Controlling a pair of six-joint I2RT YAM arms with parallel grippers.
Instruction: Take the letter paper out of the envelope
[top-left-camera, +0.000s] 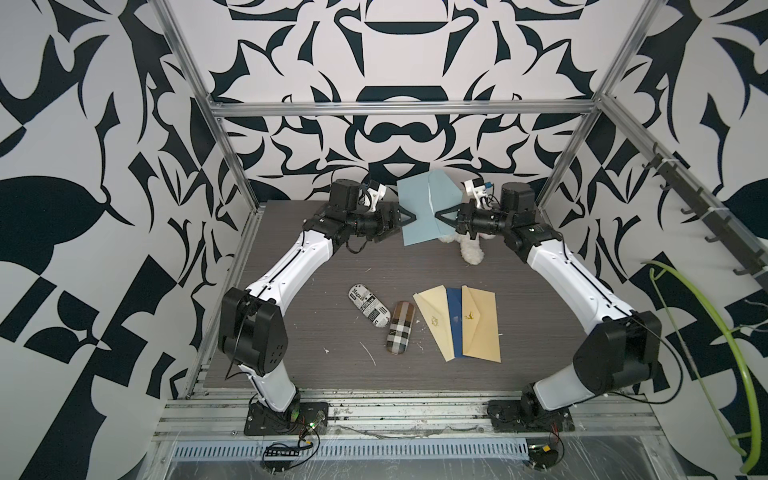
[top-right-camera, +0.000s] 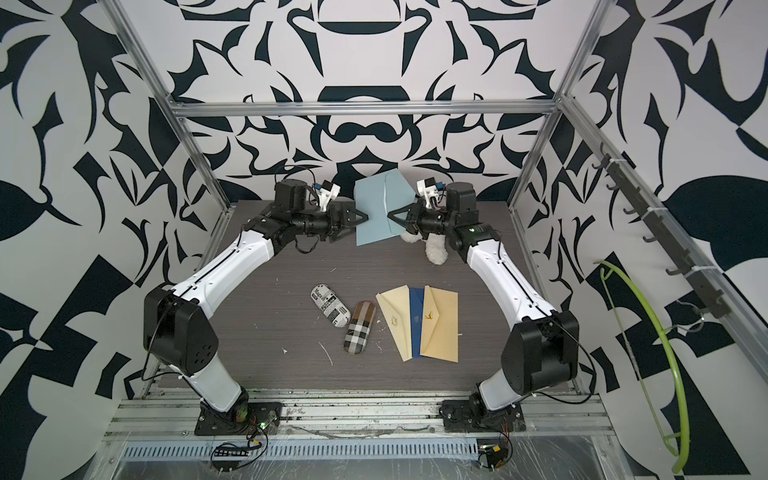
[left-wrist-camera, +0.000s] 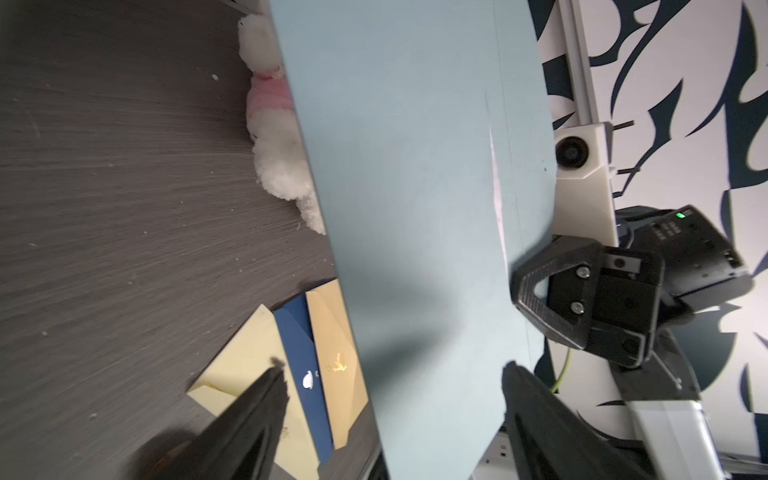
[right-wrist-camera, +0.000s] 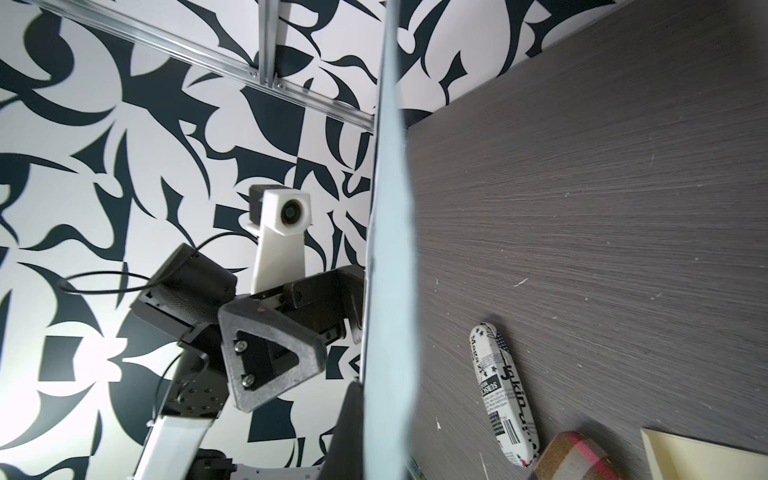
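Note:
A light blue envelope (top-left-camera: 419, 200) is held up off the table, its face toward the top cameras. A slit with a pale strip (left-wrist-camera: 497, 196) runs along it; whether that strip is letter paper I cannot tell. My right gripper (top-left-camera: 437, 214) is shut on the envelope near the slit. At the opposite edge, my left gripper stands open, with part of the envelope showing between its spread fingers. Seen from the right wrist, the envelope (right-wrist-camera: 392, 240) is almost edge-on and hides part of the left gripper.
Cream (top-left-camera: 433, 320), blue (top-left-camera: 455, 320) and tan (top-left-camera: 484, 332) envelopes lie overlapping at front right. A printed case (top-left-camera: 369, 305) and a plaid case (top-left-camera: 400, 326) lie beside them. A white plush toy (top-left-camera: 472, 251) sits behind. Left of the cases, the table is mostly clear.

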